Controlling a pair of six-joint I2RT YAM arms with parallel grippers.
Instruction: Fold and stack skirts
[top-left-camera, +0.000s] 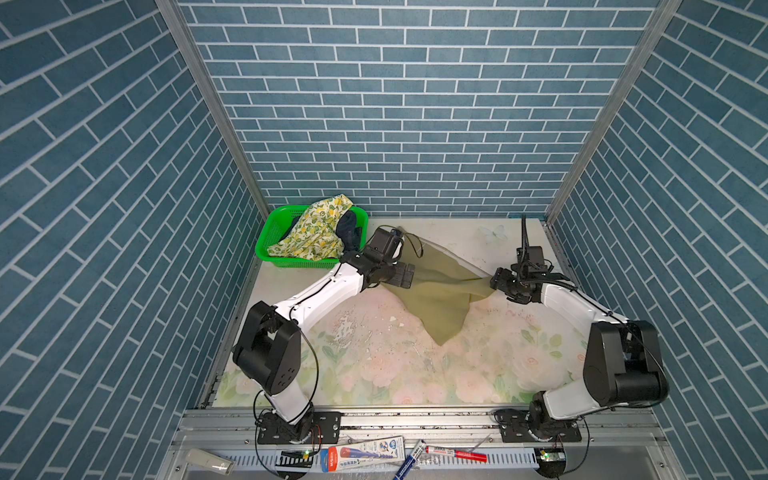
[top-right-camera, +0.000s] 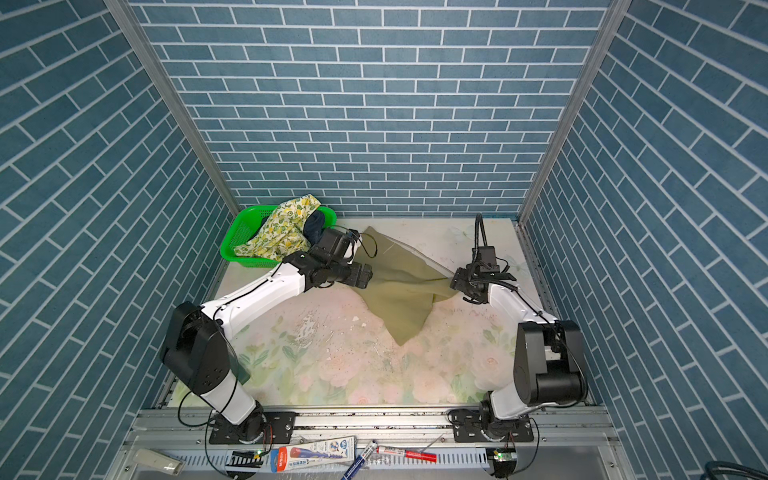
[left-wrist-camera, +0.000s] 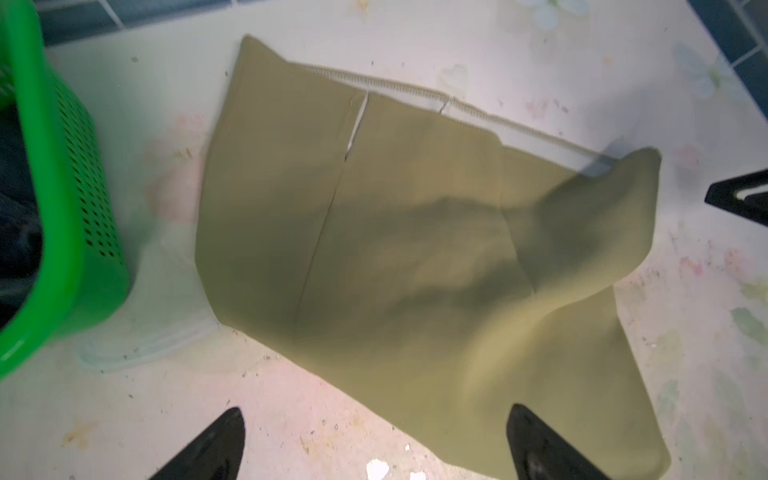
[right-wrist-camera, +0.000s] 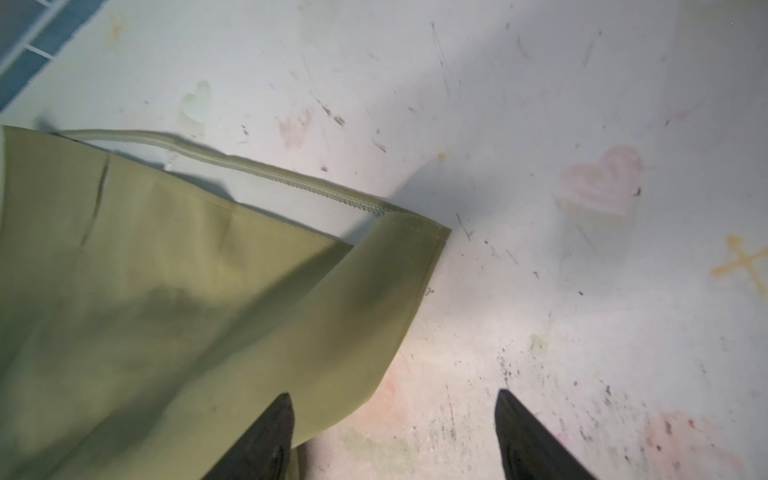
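An olive-green skirt (top-left-camera: 436, 300) lies spread on the table, its zipped edge toward the back and a raised fold at its right corner. My left gripper (top-left-camera: 406, 276) hovers over the skirt's left part; in the left wrist view its fingers (left-wrist-camera: 220, 444) stand wide apart with nothing between them. At the right corner of the skirt is my right gripper (top-left-camera: 497, 281). The right wrist view shows its fingers (right-wrist-camera: 268, 436) spread, one over the cloth's lower edge and the other over bare table. A yellow lemon-print cloth (top-left-camera: 316, 228) sits in the green basket (top-left-camera: 280, 262).
The green basket stands at the back left, close to my left arm, with dark cloth (top-left-camera: 349, 232) also inside. Bare table (top-left-camera: 384, 376) lies in front of the skirt. A box, markers and a tube rest on the front rail.
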